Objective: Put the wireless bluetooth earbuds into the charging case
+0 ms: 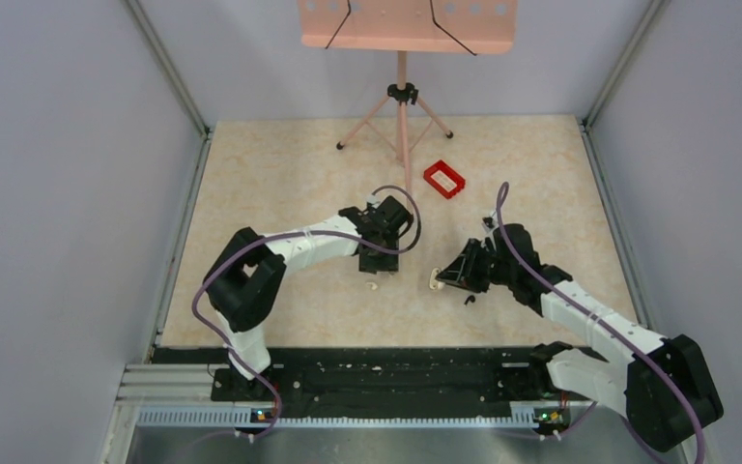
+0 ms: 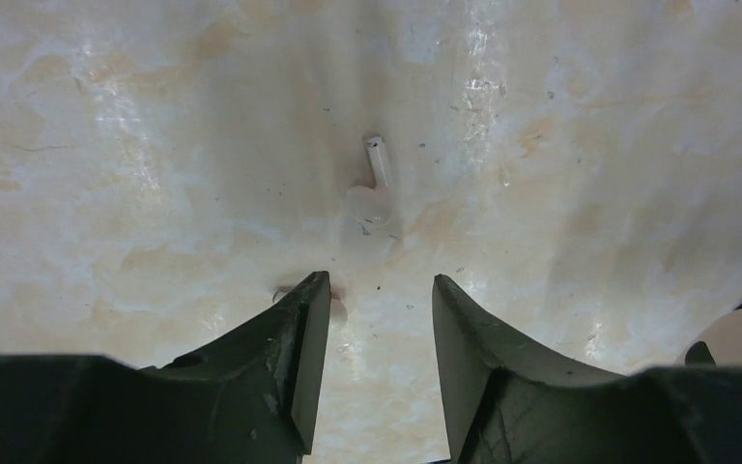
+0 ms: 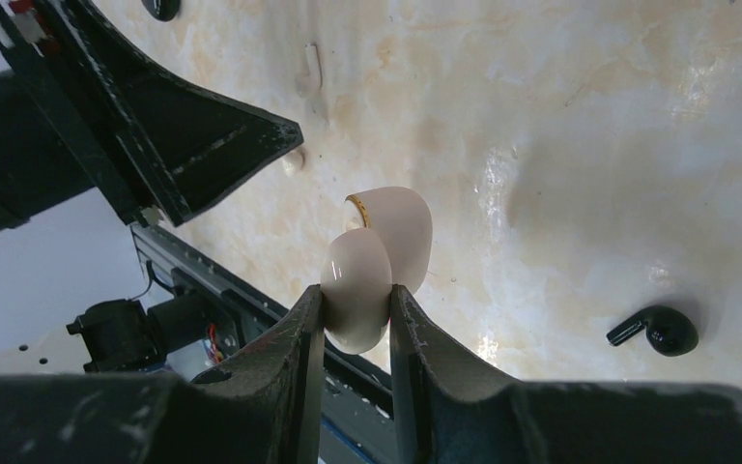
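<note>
My right gripper is shut on the white charging case (image 3: 357, 275), whose lid stands open in the right wrist view. My left gripper hangs part open above the table, nothing between its fingers. Below it a white earbud (image 2: 370, 201) lies beyond the fingertips; a second white earbud (image 2: 336, 314) is partly hidden by the left finger. In the top view one earbud (image 1: 373, 286) shows just in front of the left gripper. A black earbud-shaped piece (image 3: 670, 331) lies near the right gripper.
A red tray (image 1: 443, 179) sits at the back right, beside the legs of a pink stand (image 1: 402, 68). The table (image 1: 251, 174) is otherwise mostly bare. Its dark front edge runs below both arms.
</note>
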